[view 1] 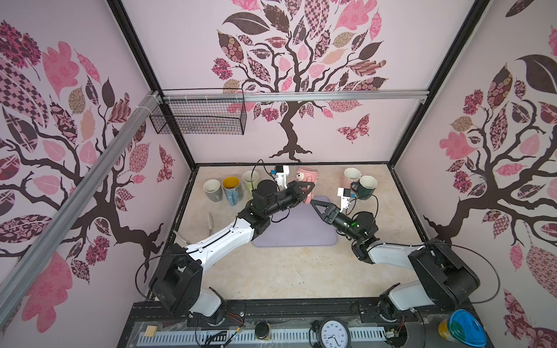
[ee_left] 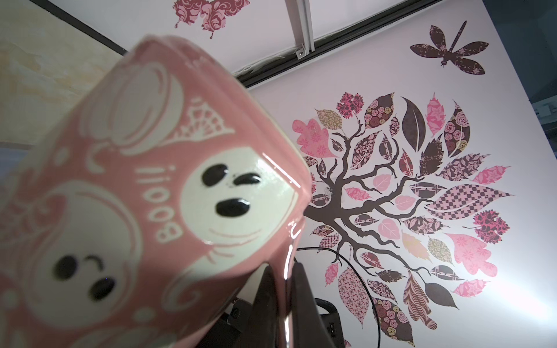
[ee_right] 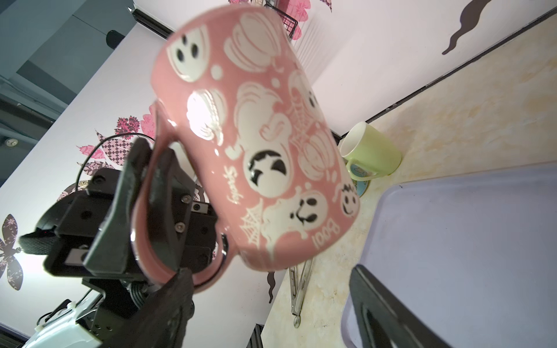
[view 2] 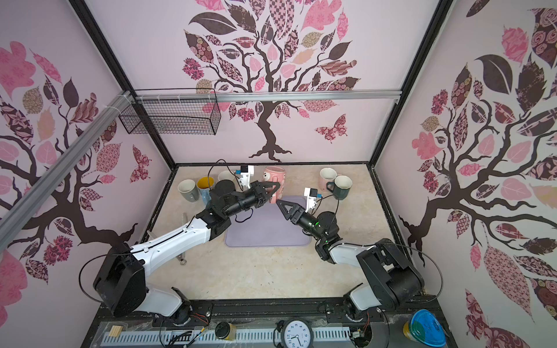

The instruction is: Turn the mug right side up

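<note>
The pink mug [view 1: 309, 175] with white ghost prints hangs in the air above the back of the lilac tray [view 1: 290, 237]. My left gripper is shut on its handle; in the right wrist view the handle [ee_right: 139, 232] runs between the left fingers. The mug hangs upside down, unlike the upright lime mug behind it, its prints upside down and its closed-looking end high. Its inside is hidden there. My right gripper stands open below and right of the mug, nothing between its fingers.
Grey-white [view 1: 213, 190], yellow-lined blue [view 1: 232, 190] and lime [ee_right: 377, 153] mugs stand at the back left. A pink-white mug [view 1: 350, 177] and a dark green one [view 1: 365, 186] stand back right. The front of the table is clear except for a metal tongs-like utensil at the left, by my left arm.
</note>
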